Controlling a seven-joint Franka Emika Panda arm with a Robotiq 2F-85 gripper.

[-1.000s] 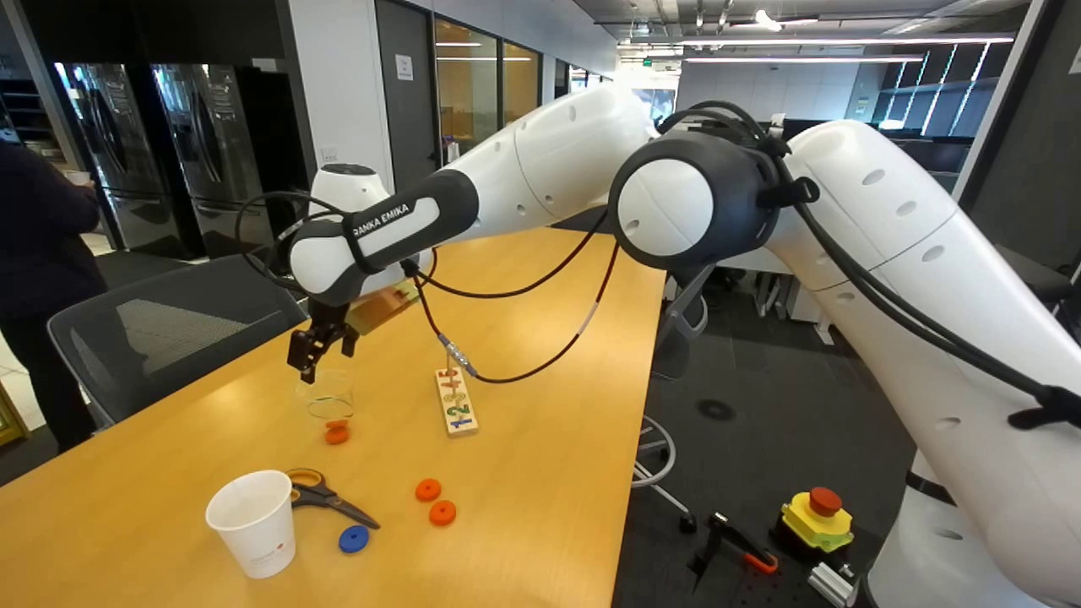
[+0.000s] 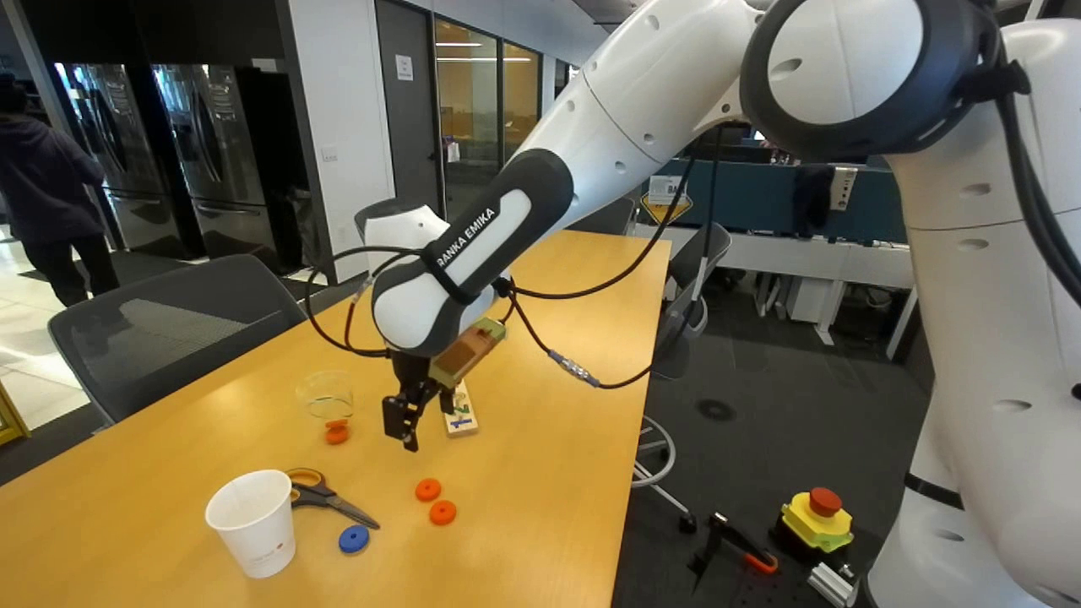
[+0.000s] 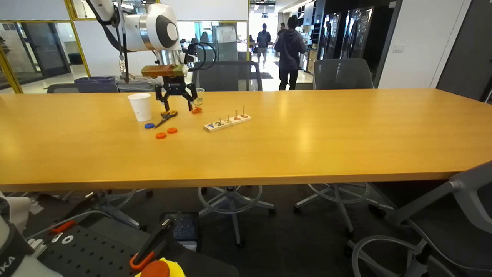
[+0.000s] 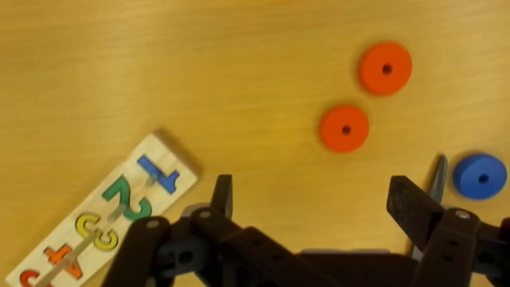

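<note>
My gripper (image 2: 426, 420) hangs above the table, fingers wide apart and empty. Two orange rings (image 4: 345, 129) lie flat on the wood, ahead of the fingers in the wrist view. A blue ring (image 4: 479, 176) is to their right, beside the scissors (image 2: 326, 496). The wooden peg board (image 4: 165, 198), with painted numbers and bare upright pegs, is at the lower left of the wrist view, partly hidden by a finger. More orange pieces (image 3: 196, 110) rest by a clear glass (image 2: 325, 395). A white paper cup (image 2: 253, 522) stands upright near the scissors.
The long table (image 3: 323, 138) is bare across its right side in exterior view 2. Office chairs (image 3: 343, 74) line its far side. A person (image 3: 289, 53) walks in the background.
In exterior view 1 my gripper has come away from the glass, moving right and nearer the camera, lower towards the orange rings. The rings, cup, scissors and board have not moved.
</note>
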